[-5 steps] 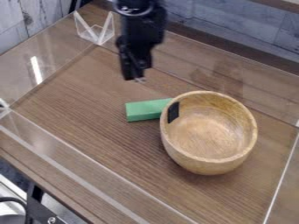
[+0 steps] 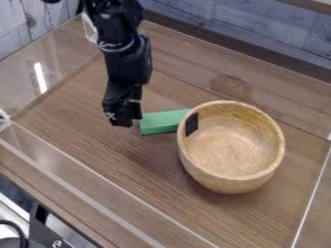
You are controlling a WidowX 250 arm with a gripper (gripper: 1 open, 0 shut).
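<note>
My gripper is a dark arm reaching down from the top, its fingers spread open low over the table, just left of a green block. Nothing shows between the fingers. The block lies flat beside a large round wooden bowl, which has a dark patch on its left rim and partly borders or hides the block's right end.
The wooden table is mostly clear at the front and left. A pale wall or bench edge runs along the back right. Clear plastic items stand at the left edge and upper left. A dark cable lies at the lower left corner.
My gripper has come down and toward the front, from above the back of the table to beside the green block. The block and bowl have not visibly moved.
</note>
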